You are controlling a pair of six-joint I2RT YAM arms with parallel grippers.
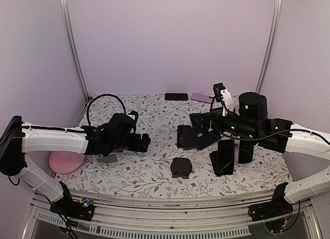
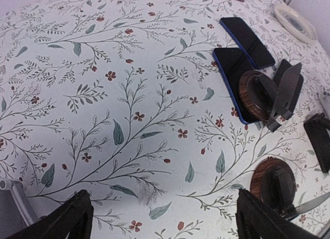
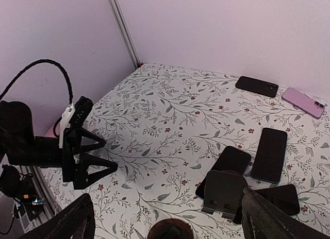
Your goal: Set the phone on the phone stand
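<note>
Several phone stands and phones lie on the floral mat (image 1: pixel 134 182). A round stand (image 1: pixel 181 167) sits front centre; another stand (image 2: pixel 260 95) is on a dark phone (image 2: pixel 232 69) at centre right. A black object (image 1: pixel 225 157), apparently a stand with a phone, is at front right. My left gripper (image 1: pixel 142 142) is open above empty mat, left of the stands. My right gripper (image 1: pixel 206 120) hangs raised over the right-hand group, open.
A black phone (image 1: pixel 176 96) and a pink phone (image 1: pixel 203 98) lie at the back. A pink plate (image 1: pixel 67 161) is at front left. The middle and back left of the mat are clear.
</note>
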